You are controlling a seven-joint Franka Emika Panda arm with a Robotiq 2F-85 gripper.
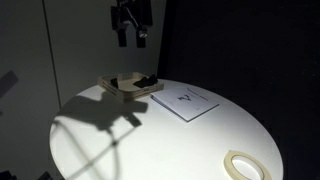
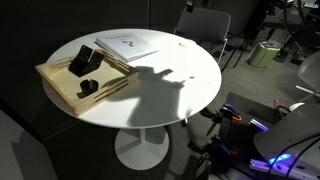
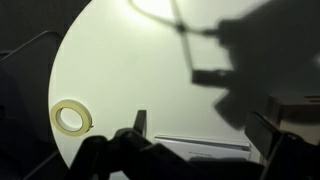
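Observation:
My gripper (image 1: 132, 38) hangs high above the far side of the round white table, open with nothing between its fingers. In the wrist view its dark fingers (image 3: 141, 122) stand wide apart. Below it in exterior view 1 is a shallow wooden tray (image 1: 128, 95). Exterior view 2 shows two black objects inside the tray (image 2: 112, 90): an angular block (image 2: 85, 61) and a smaller rounded piece (image 2: 89, 88). Beside the tray lies a flat white booklet or box (image 1: 186, 101) with small dark print. A pale yellow tape roll (image 3: 70, 118) lies near the table's edge.
Much of the white tabletop (image 1: 150, 150) is bare between the tray and the tape roll. A grey chair (image 2: 205, 25) stands behind the table. The arm's shadow falls across the surface near the tray.

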